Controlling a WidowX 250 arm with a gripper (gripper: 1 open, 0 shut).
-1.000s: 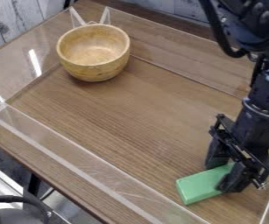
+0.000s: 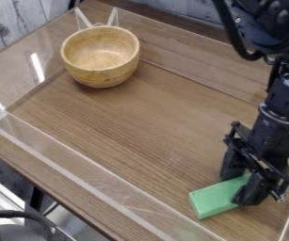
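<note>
A black gripper (image 2: 248, 179) reaches down at the lower right of the camera view, shut on a green block (image 2: 216, 198) that lies on the wooden table (image 2: 134, 151). The block's right end is hidden behind the fingers.
A light wooden bowl (image 2: 100, 66) sits at the back left, with a pale pointed object behind it. The middle of the table is clear. Dark cables show at the lower left corner.
The gripper and arm have shifted very slightly; the block stays nearly where it was.
</note>
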